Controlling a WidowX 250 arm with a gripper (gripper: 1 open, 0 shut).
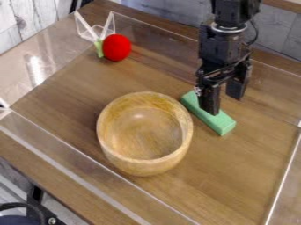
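Note:
A green rectangular block (216,120) lies on the wooden table to the right of a large wooden bowl (143,134). My black gripper (219,92) hangs over the upper end of the block, its fingers apart and pointing down. Nothing clearly shows held between them, though whether the tips touch the block is unclear.
A red ball (116,47) sits at the back left beside a small white and green object (95,35). The table (70,97) is clear at left, and at the lower right. A grey plank floor shows behind the back edge.

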